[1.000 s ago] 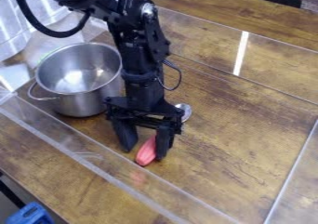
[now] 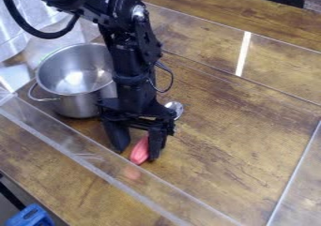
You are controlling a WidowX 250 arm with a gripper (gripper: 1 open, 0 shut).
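Observation:
My black gripper (image 2: 135, 140) is low on the wooden table, its two fingers down around a pink-red object (image 2: 141, 151), which lies partly hidden beneath them. A silver round piece (image 2: 175, 108) shows behind the gripper, perhaps joined to the pink object; I cannot tell. Whether the fingers are closed on the pink object is unclear. A steel pot (image 2: 69, 77) stands just left of the arm.
Clear plastic edging (image 2: 163, 201) runs along the near left. A blue object (image 2: 32, 217) sits at the lower left corner. The wooden surface (image 2: 238, 136) to the right is clear.
My gripper and wrist have shifted slightly left. The pink object appears moved slightly left with them. The pot stays where it was.

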